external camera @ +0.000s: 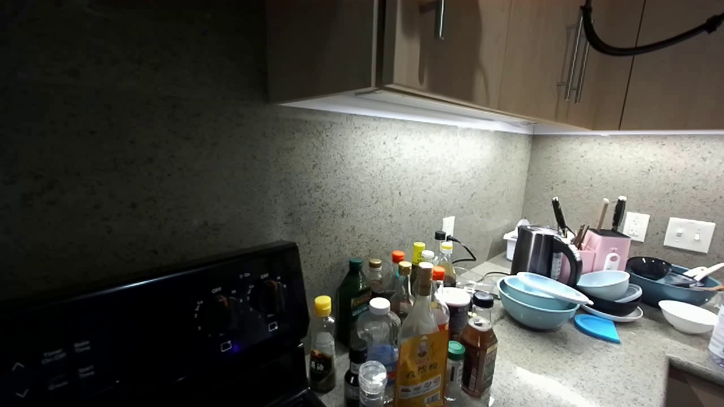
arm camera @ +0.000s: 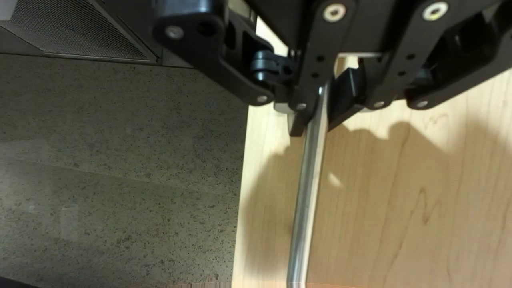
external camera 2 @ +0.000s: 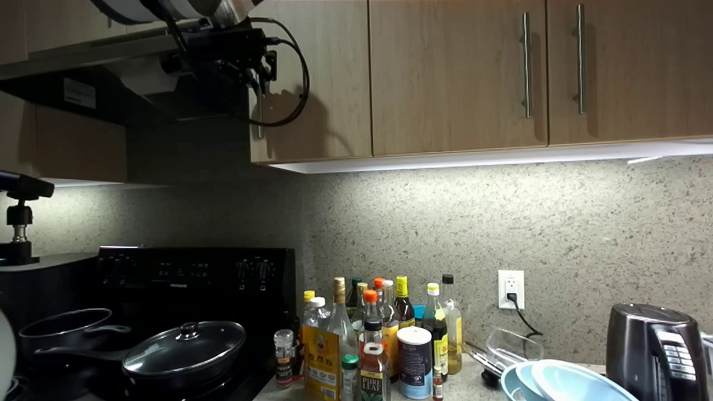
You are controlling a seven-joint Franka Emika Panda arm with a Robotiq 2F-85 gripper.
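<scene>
In the wrist view my gripper is shut on a silver bar handle (arm camera: pixel 307 192), one finger (arm camera: pixel 296 125) on each side of it. The handle runs lengthwise along a pale wooden cabinet door (arm camera: pixel 384 206). In the second exterior view the gripper (external camera 2: pixel 262 77) is a dark shape at this door (external camera 2: pixel 327 60), beside the range hood, and the handle's lower end (external camera 2: pixel 260 127) shows below it. The first exterior view shows the handle's lower end (external camera: pixel 441 20) and a dark narrow gap at the door's left edge; the fingers are out of that view.
The range hood (external camera 2: pixel 87 80) is close on the left. Neighbouring doors have bar handles (external camera 2: pixel 526 67). Below, several bottles (external camera: pixel 421 339) crowd the counter beside the stove (external camera 2: pixel 200 280), with bowls (external camera: pixel 536 305) and a kettle (external camera: pixel 539 254) farther right. A black cable (external camera 2: pixel 304 80) loops from the arm.
</scene>
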